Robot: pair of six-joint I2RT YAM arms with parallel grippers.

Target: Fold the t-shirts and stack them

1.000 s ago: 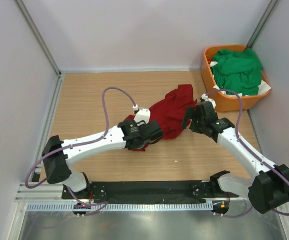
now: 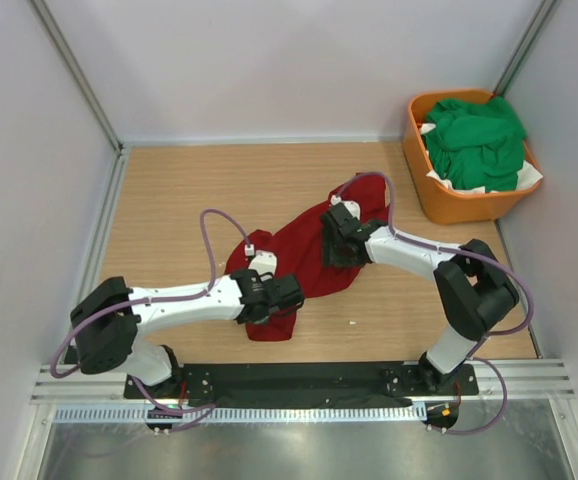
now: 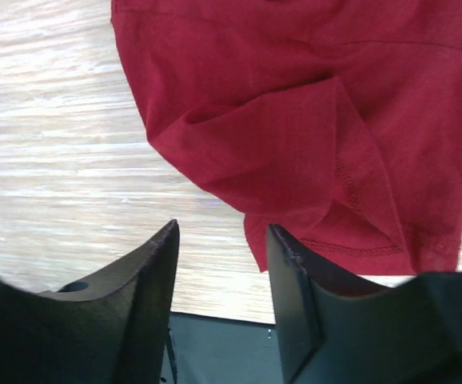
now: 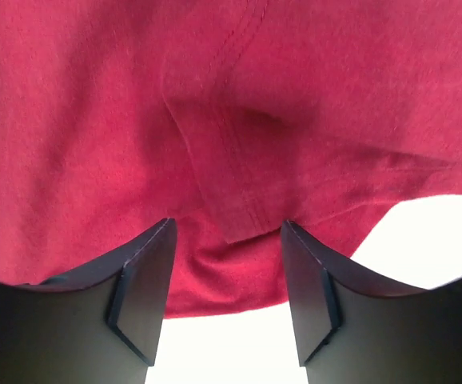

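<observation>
A dark red t-shirt (image 2: 305, 246) lies crumpled and stretched diagonally across the wooden table. Over its near left part is my left gripper (image 2: 294, 304); in the left wrist view the left fingers (image 3: 155, 276) stand apart, with a fold of the red cloth (image 3: 239, 144) just beyond them. My right gripper (image 2: 331, 262) is over the shirt's right half. Its fingers (image 4: 147, 272) are spread too, and a sleeve-like flap (image 4: 243, 200) lies just past the gap between them. No cloth is visibly gripped by either one.
An orange bin (image 2: 469, 207) holding green cloth (image 2: 474, 140) and some white cloth stands at the back right. Bare table (image 2: 189, 190) is free at the back left and along the front right.
Both grippers have moved left, the left one also toward the near edge. The shirt has been drawn the same way, its near end now closer to the front. Lately both arms have shifted.
</observation>
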